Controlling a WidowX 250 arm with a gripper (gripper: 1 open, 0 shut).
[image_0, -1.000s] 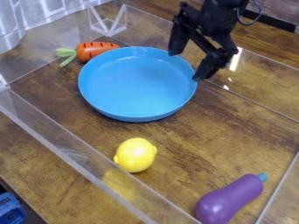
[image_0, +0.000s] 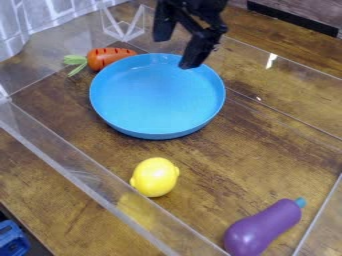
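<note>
My black gripper (image_0: 187, 30) hangs at the top of the camera view, above the back of a blue round dish (image_0: 156, 95), its fingers open and somewhat blurred. An orange carrot (image_0: 112, 57) with green leaves lies at the back left, beside the dish. A yellow lemon (image_0: 155, 176) rests on the wooden table (image_0: 267, 130) in front of the dish. At the front right lies a purple eggplant (image_0: 261, 228).
A clear plastic wall runs along the left side, with a blue object (image_0: 11, 240) at the lower left corner beyond it. The right middle of the table is bare.
My gripper has moved up and to the left, away from the right rim of the dish. The objects on the table have not moved.
</note>
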